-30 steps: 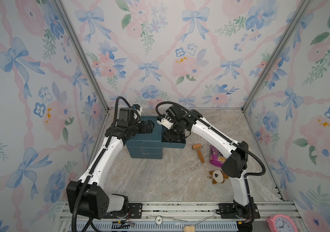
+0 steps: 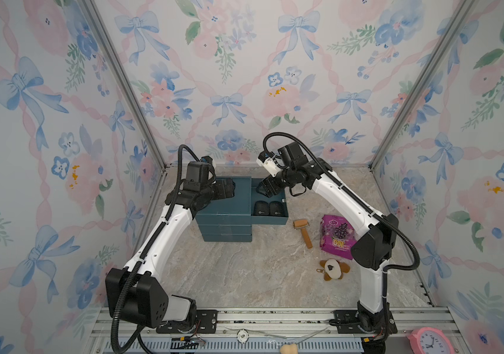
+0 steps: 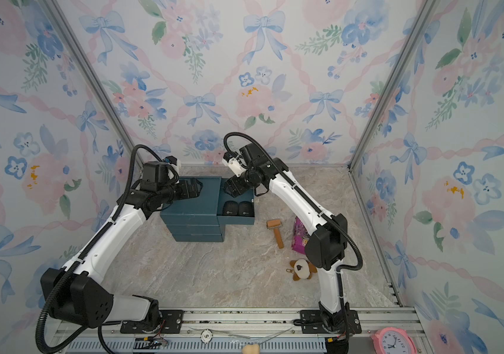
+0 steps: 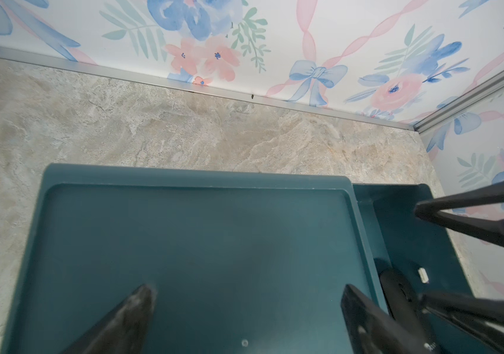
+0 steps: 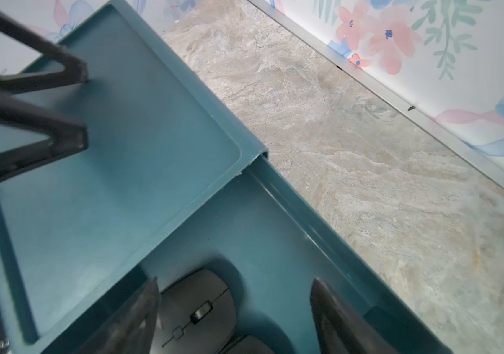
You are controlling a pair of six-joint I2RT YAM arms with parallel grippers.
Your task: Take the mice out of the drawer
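The blue-green cabinet has its drawer pulled out to the right. Two black mice lie side by side in the drawer's front part. In the right wrist view one mouse with a scroll wheel shows well, and the edge of the other is at the bottom. Over the drawer, my right gripper is open, its fingers apart and nothing held; the mouse is below and partly behind the left finger. My left gripper stands open above the cabinet top, empty.
On the table to the right lie a wooden-handled roller, a purple package partly beside the right arm, and a brown-white plush toy. The table in front of the cabinet is free.
My right gripper has moved up and to the right, uncovering the mice. Cabinet and drawer have shifted slightly to the right. My left arm has moved only a little.
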